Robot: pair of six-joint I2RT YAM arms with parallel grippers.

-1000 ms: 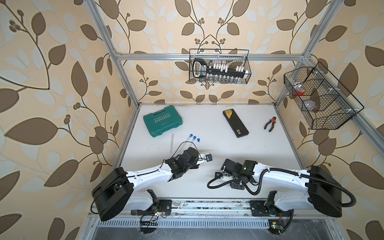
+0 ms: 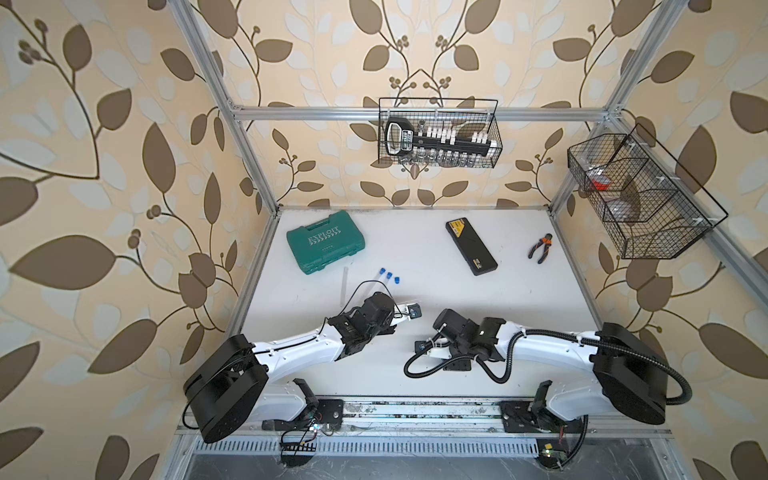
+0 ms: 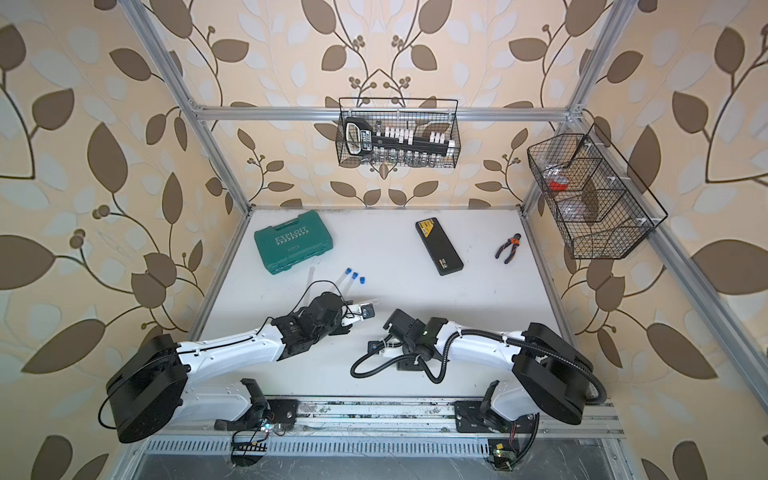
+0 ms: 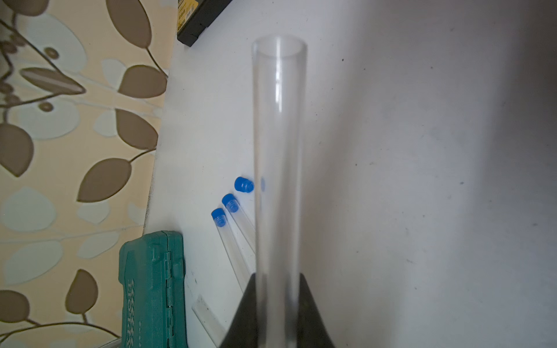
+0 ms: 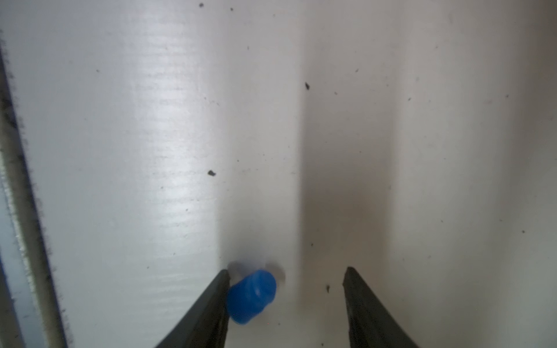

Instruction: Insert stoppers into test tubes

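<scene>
In the left wrist view a clear, empty test tube (image 4: 279, 174) points away from my left gripper, which is shut on it; its far mouth has no stopper. A blue stopper (image 5: 251, 295) shows low in the right wrist view, close against the inner side of the left-hand finger (image 5: 211, 310). My right gripper stands open, its other finger well apart from the stopper. Beyond the held tube lie two tubes with blue stoppers in them, a loose blue stopper (image 4: 244, 184), and an unstoppered tube (image 4: 207, 319).
A green case (image 2: 326, 241) lies at the back left, a black box (image 2: 472, 246) at the back centre and pliers (image 2: 541, 248) at the back right. Wire baskets hang above the table. The table's centre right is clear.
My right arm has moved left and slightly toward the back of the table. The left arm has shifted only slightly, and the objects at the back stay where they were.
</scene>
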